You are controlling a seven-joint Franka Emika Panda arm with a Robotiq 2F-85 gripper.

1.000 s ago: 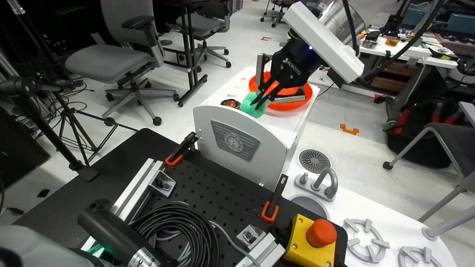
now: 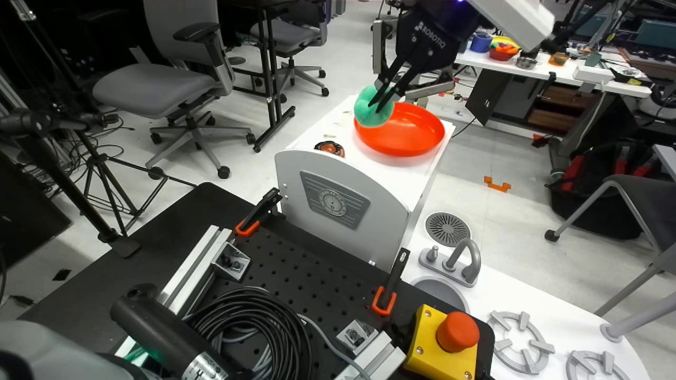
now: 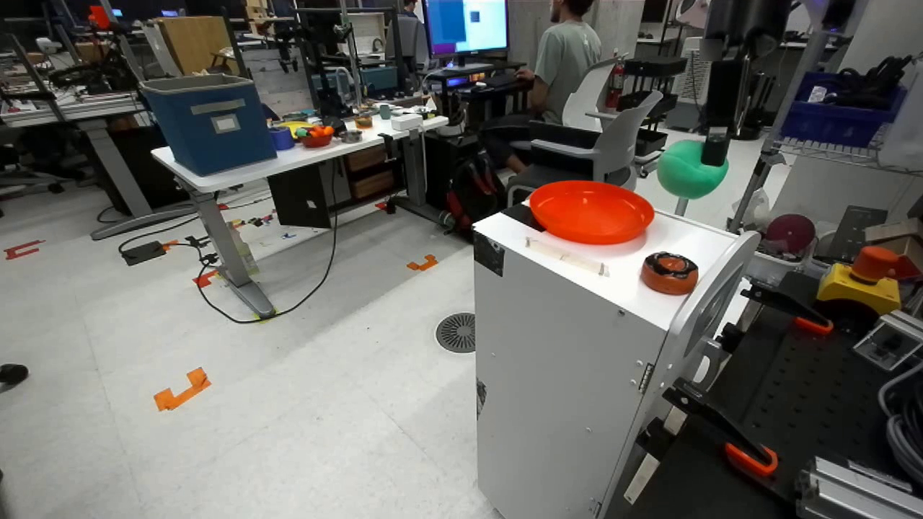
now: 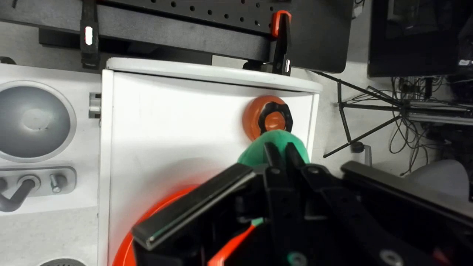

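Observation:
A rounded green object (image 3: 691, 173) hangs in the air with my gripper (image 2: 384, 95) shut on it. In exterior view 2 it is clearly above the white cabinet top (image 3: 701, 233), to the right of the red-orange plate (image 3: 592, 213). The wrist view shows both black fingers (image 4: 294, 156) pressed close together against the green object (image 4: 259, 153), with its lower part hidden behind them. On the cabinet top, near the raised grey panel, sits an orange-brown round object (image 3: 668, 273) with a black wavy band. The plate (image 2: 402, 130) looks empty.
The curved grey panel (image 2: 342, 206) stands up at the cabinet's edge, with a black clamp (image 2: 391, 282) by it. A toy sink with a faucet (image 2: 466, 260) adjoins the cabinet. Bare cabinet top (image 4: 164, 128) lies between plate and panel.
My gripper has risen and moved back from the panel, carrying the green object up with it. The plate and the orange-brown object have stayed put.

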